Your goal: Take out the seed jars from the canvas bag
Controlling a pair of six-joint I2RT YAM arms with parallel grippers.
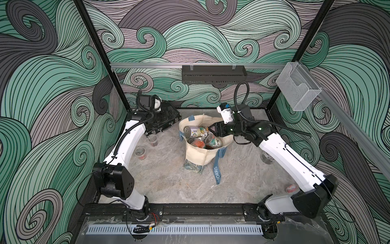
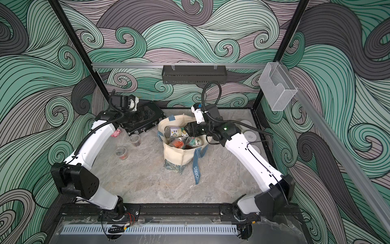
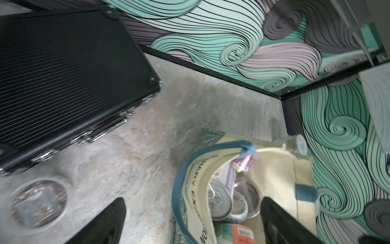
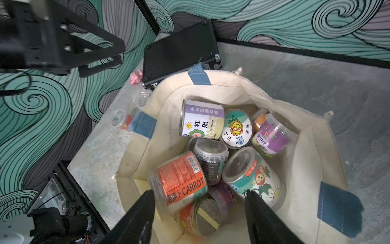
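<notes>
The cream canvas bag (image 1: 203, 156) with blue straps holds several seed jars: an orange CARROT jar (image 4: 178, 183), a lilac-labelled can (image 4: 201, 120), a purple jar (image 4: 270, 138) and others. My right gripper hangs over the bag, fingers apart in its wrist view with no object visible between them; how far it is closed is unclear. My left gripper stands open, raised left of the bag beside the black case. Two small clear jars (image 1: 140, 153) stand on the left of the table.
A black case (image 3: 61, 81) lies at the back left. A pink object (image 4: 136, 77) lies near it. Round grey items (image 2: 250, 135) sit at the right. The front of the table (image 1: 170, 183) is largely clear.
</notes>
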